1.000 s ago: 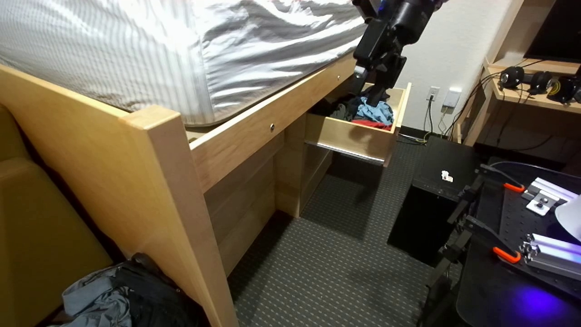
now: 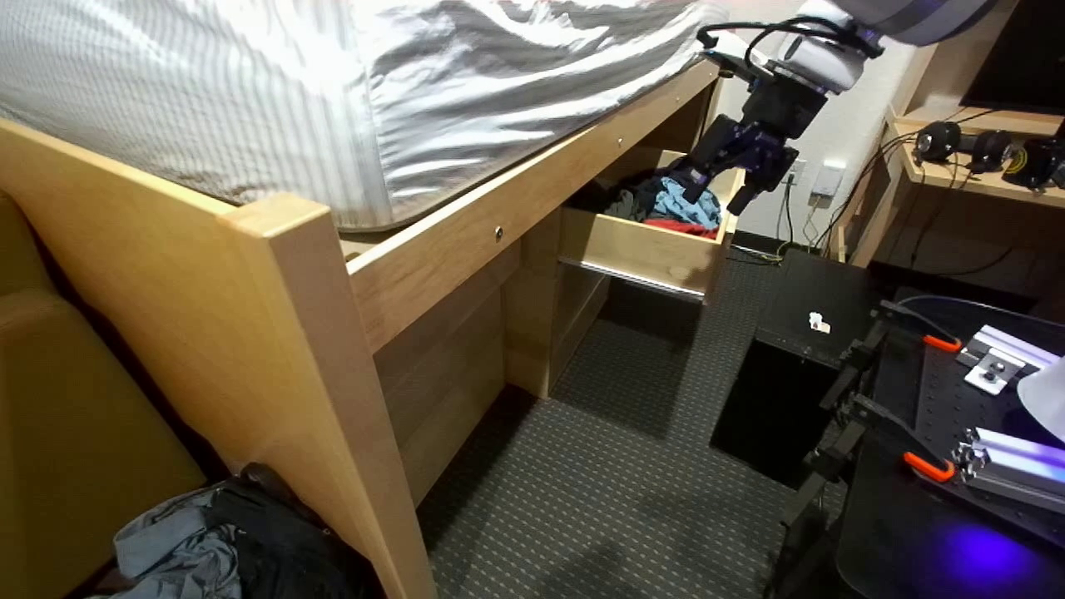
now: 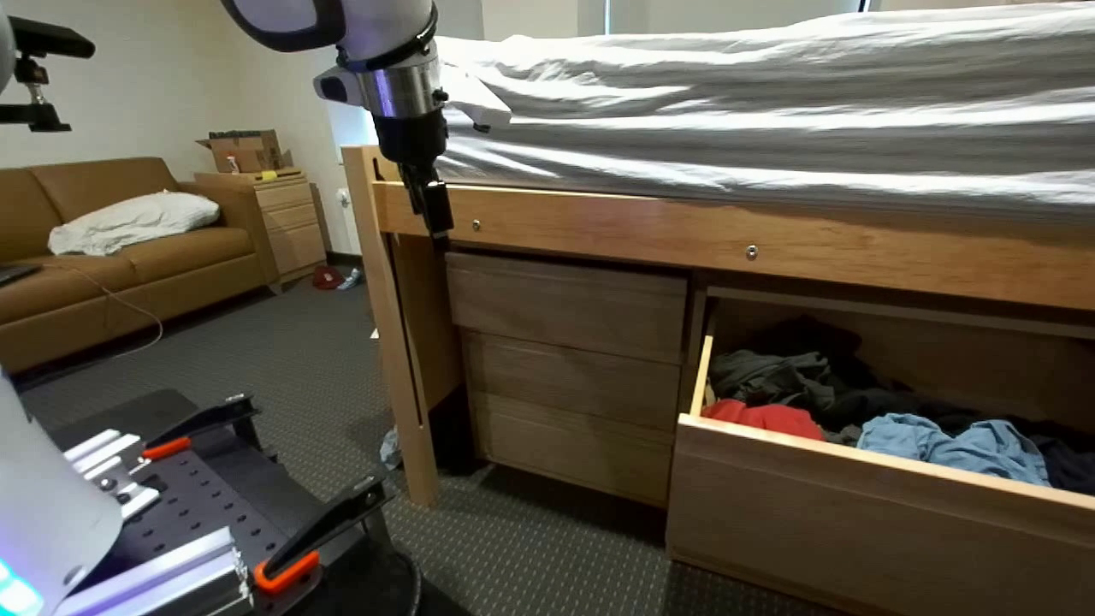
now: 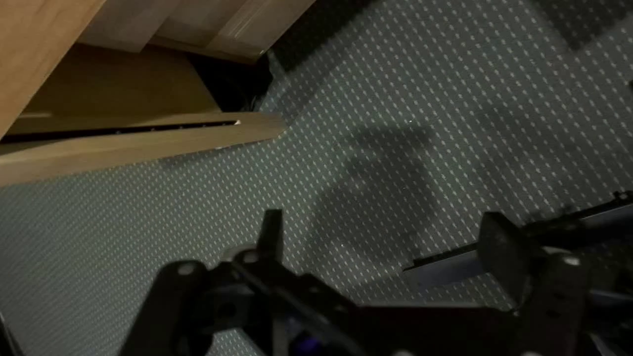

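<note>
My gripper (image 2: 716,198) is open, its two fingers spread wide with nothing between them. In the wrist view the gap of the gripper shows patterned carpet and the end of a dark bar beyond. Seen from the second exterior view, the gripper (image 3: 436,224) hangs in front of the bed rail near the bed's post. A pulled-out drawer (image 3: 873,524) under the bed holds a red cloth (image 3: 765,417), a light blue cloth (image 3: 949,447) and dark clothes (image 3: 775,378). In the first exterior view the gripper partly covers the drawer (image 2: 639,251) and its light blue cloth (image 2: 686,204).
The wooden bed rail (image 3: 616,217) runs above shut drawers (image 3: 570,308). A black table (image 2: 928,409) with orange-tipped clamps (image 2: 928,467) and a black box (image 2: 814,299) stand opposite the bed. Carpeted floor (image 2: 599,489) lies clear between. Dark and grey clothes (image 2: 235,539) lie by the bed's end.
In the first exterior view my gripper has shifted right and slightly lower, and the arm's angle has changed. The drawer and the clothes in it look the same.
</note>
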